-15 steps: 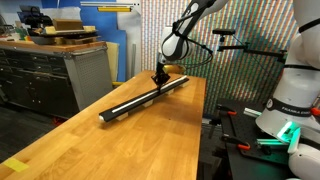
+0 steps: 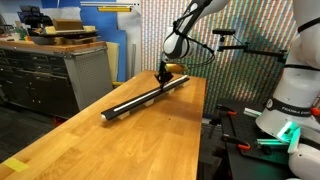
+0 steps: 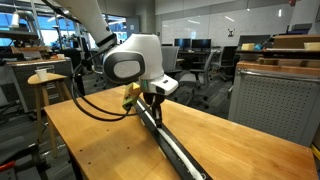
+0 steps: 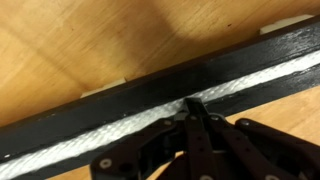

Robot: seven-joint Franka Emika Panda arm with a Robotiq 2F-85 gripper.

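A long black rail point(image 2: 146, 98) with a pale strip along it lies across the wooden table. In exterior view 2 the same rail point(image 3: 176, 151) runs from beneath the arm toward the bottom right. My gripper point(image 2: 160, 84) points down over the rail's far half. Seen from the wrist, its fingertips point(image 4: 193, 106) sit together at the white woven strip point(image 4: 125, 127) between the rail's two black sides. The gripper is shut, and nothing shows between its fingers. Whether the tips touch the strip or hover just above it, I cannot tell.
Bare table top point(image 2: 110, 145) spreads on both sides of the rail. A grey cabinet point(image 2: 36, 78) stands behind the table, and a wooden stool point(image 3: 47, 92) is beyond it in exterior view 2. The white base of my arm point(image 2: 290, 100) is at the right edge in exterior view 1.
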